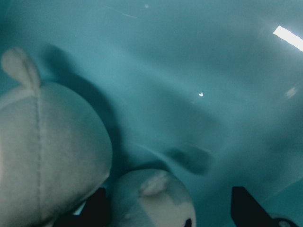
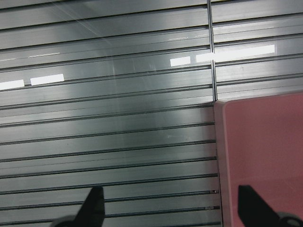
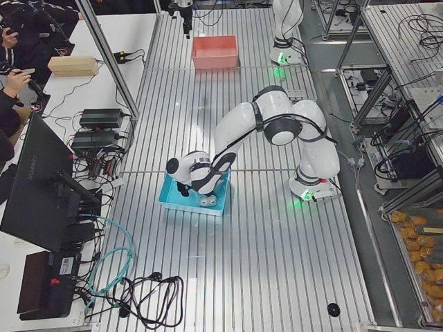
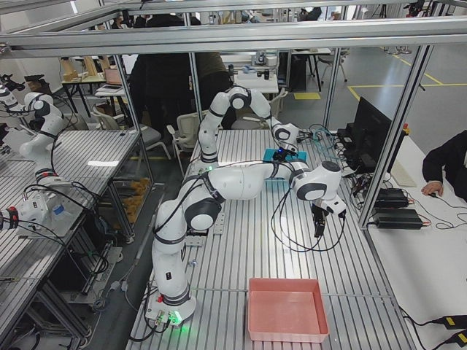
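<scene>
A blue bin (image 3: 178, 207) stands on the slatted table. My left gripper is down inside it, largely hidden by its arm in the camera left view. In the left wrist view, pale plush toys (image 1: 57, 142) lie in the bin, with the open left gripper around the smaller lower toy; contact is unclear. My right gripper hangs open above the table at the side of an empty pink bin (image 4: 287, 317), with nothing between its fingers.
A monitor (image 3: 38, 183), power boxes and cables line the table's left side. Cable coils (image 3: 156, 304) lie at the near left. The table between the two bins is mostly clear.
</scene>
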